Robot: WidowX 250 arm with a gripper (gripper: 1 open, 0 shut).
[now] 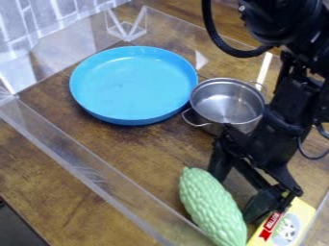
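The black gripper (241,181) is low at the lower right, just beside a pale green bumpy gourd (210,207) and over the top edge of a yellow box (286,226) with red lettering. Its fingers are dark and overlap, so whether they are open or shut, or hold anything, I cannot tell.
A blue plate (133,82) sits at the upper left, with a steel pot (228,100) to its right. Clear plastic walls (77,183) border the wooden surface. Bare wood lies left of the gourd and below the plate.
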